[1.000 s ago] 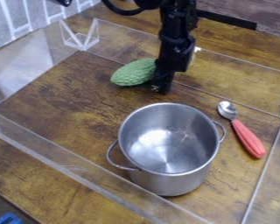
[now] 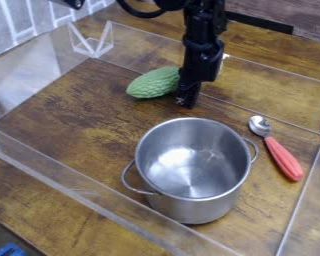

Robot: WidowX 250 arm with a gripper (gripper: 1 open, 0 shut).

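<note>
My black gripper (image 2: 190,92) is lowered beside a pale green, ridged vegetable (image 2: 152,82) at the upper middle of the camera view, touching or nearly touching its right end. The fingertips are dark and partly hidden, and I see nothing clearly held between them. A steel pot (image 2: 190,170) with two handles stands in the lower middle. To its upper right lies a spoon (image 2: 286,158) with a red handle.
A clear plastic barrier (image 2: 29,165) borders the wooden table (image 2: 69,120). The left part of the table is bare, as is a patch between the vegetable and the pot.
</note>
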